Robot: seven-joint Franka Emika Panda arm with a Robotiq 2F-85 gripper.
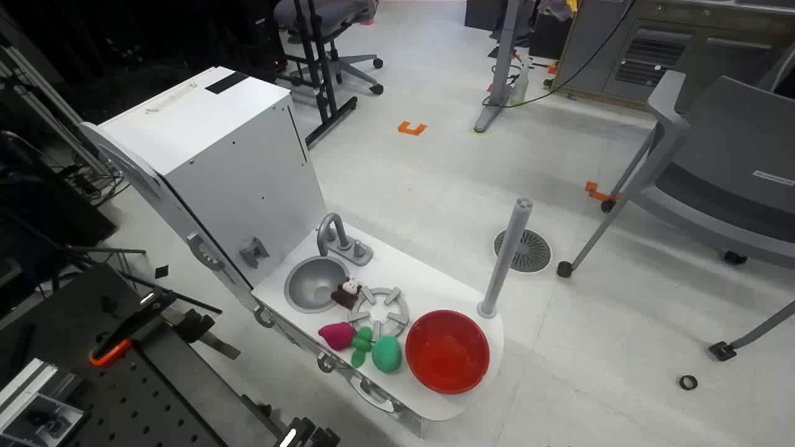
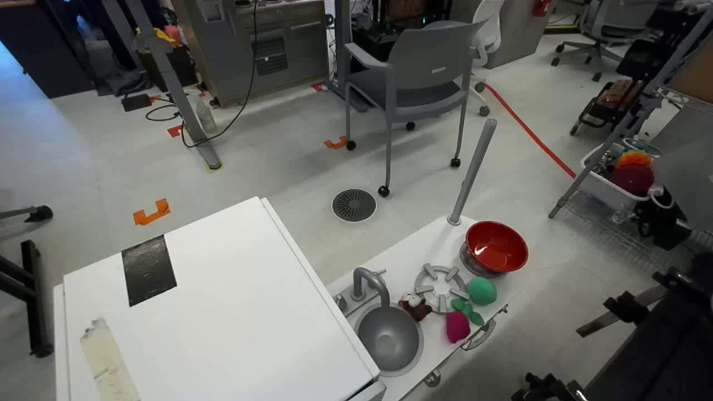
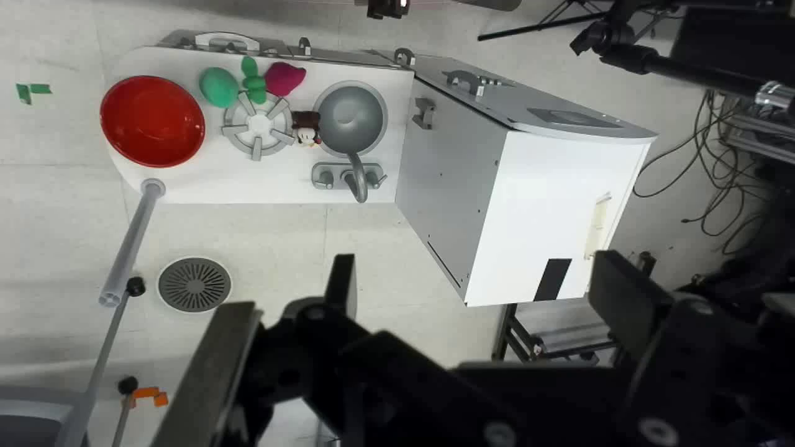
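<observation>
My gripper shows in the wrist view with its dark fingers spread wide, open, and only distant floor and cabinet behind the gap. It looks down from high above a white toy kitchen counter (image 1: 440,279). On that counter sit a red bowl (image 1: 447,351), a green egg-shaped toy (image 1: 387,354), a magenta toy with green leaves (image 1: 337,336) and a small brown-and-white plush (image 1: 346,293). The plush lies between the grey sink (image 1: 313,284) and the grey burner ring (image 1: 378,313). None of these touches the gripper.
A curved faucet (image 2: 371,284) rises behind the sink. The tall white cabinet (image 2: 214,314) stands at one end of the counter, an upright grey post (image 2: 473,172) near the other. A grey chair (image 2: 421,73) is on the floor beyond. The sink is empty.
</observation>
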